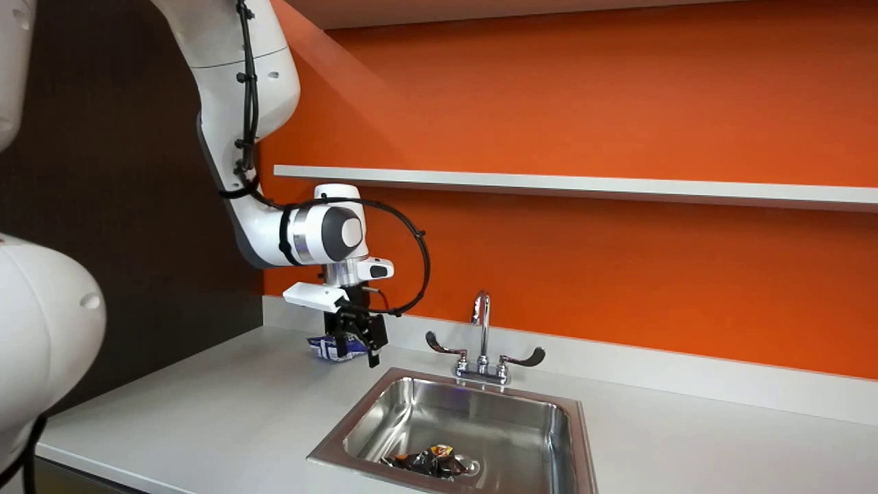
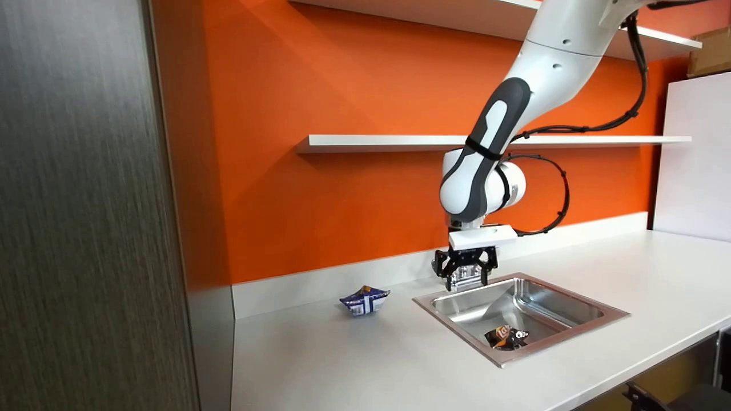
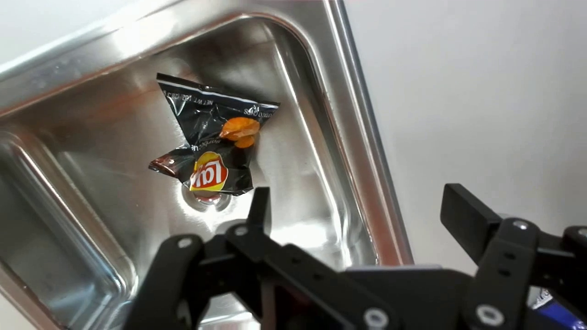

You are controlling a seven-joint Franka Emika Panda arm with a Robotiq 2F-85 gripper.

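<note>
A crumpled black chip bag (image 3: 212, 137) with a red and yellow logo lies on the sink floor, partly over the drain. My gripper (image 1: 359, 350) stands open above the counter by the sink's back left corner, clear of both bags. Nothing is between its fingers in the wrist view. A blue chip bag (image 2: 365, 301) rests on the counter left of the sink; the gripper partly hides it in the first exterior view. Only a corner of the blue bag (image 3: 561, 313) shows at the lower right of the wrist view. The steel sink (image 1: 576, 436) is set into the counter.
Behind the sink rises a chrome faucet (image 1: 483, 329) with a dark lever on either side. A white shelf (image 1: 576, 181) runs along the orange wall above. Counter (image 1: 189, 412) holding a blue chip bag lies left of the sink, bounded by a dark side panel (image 1: 140, 206).
</note>
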